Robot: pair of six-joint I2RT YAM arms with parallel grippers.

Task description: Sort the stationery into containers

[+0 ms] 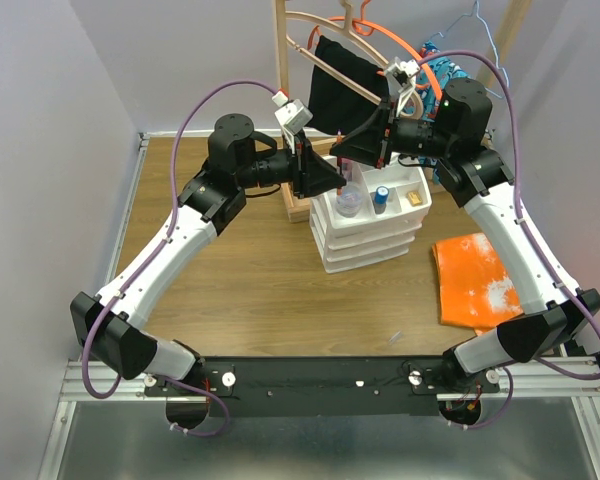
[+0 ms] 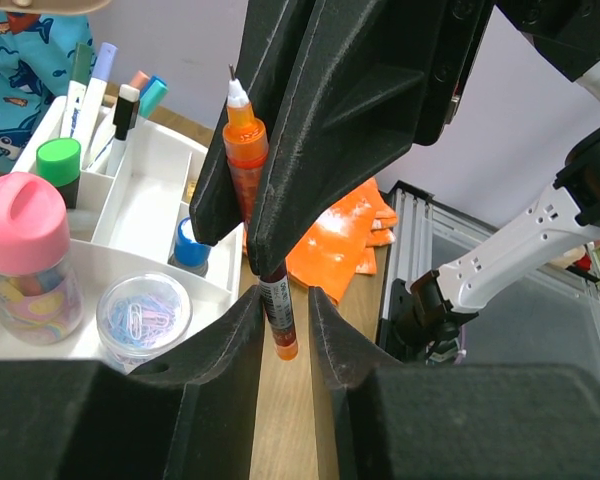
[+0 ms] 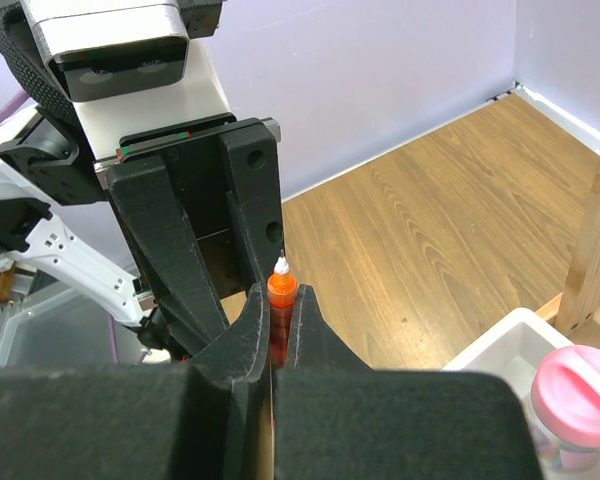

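An orange pen (image 2: pixel 246 150) with a white tip is held upright, slightly slanted, over the organizer. My right gripper is shut on it; in the left wrist view its dark fingers (image 2: pixel 305 130) pinch the barrel. The pen's lower end reaches down between the fingers of my left gripper, which is part open with gaps showing beside the barrel. From above, both grippers nearly meet over the white organizer (image 1: pixel 365 250), mostly hiding the pen. A pink-lidded jar (image 2: pixel 30 240), a clear tub of paper clips (image 2: pixel 145 312) and several markers (image 2: pixel 92 95) stand in its compartments.
A blue-capped bottle (image 1: pixel 381 198) and a small yellowish item (image 1: pixel 414 198) sit in the organizer's right compartments. A wooden rack with hangers and a black cloth (image 1: pixel 348 85) rises behind. Orange folded cloth (image 1: pixel 472 280) lies right; the table's left and front are clear.
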